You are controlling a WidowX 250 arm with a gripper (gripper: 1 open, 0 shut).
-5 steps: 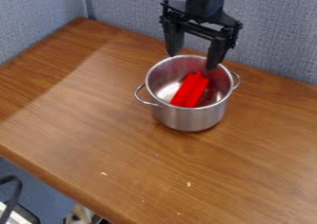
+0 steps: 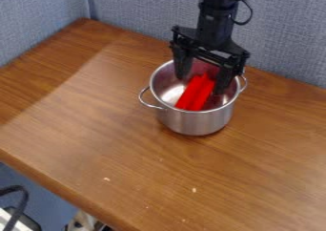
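Observation:
A silver two-handled pot (image 2: pixel 192 118) stands on the wooden table, right of centre. Inside it lies a red object (image 2: pixel 193 95), tilted along the pot's length. My black gripper (image 2: pixel 204 73) has its fingers spread open and lowered into the top of the pot, on either side of the red object's upper part. Whether the fingertips touch the red object cannot be told.
The bare wooden table (image 2: pixel 76 120) is clear to the left, front and right. A grey padded wall (image 2: pixel 128 10) runs behind and along the far left. Dark cables (image 2: pixel 13 206) lie at the bottom left corner.
My gripper has moved down from above the pot into its mouth, over the red object. The pot and the red object look unmoved.

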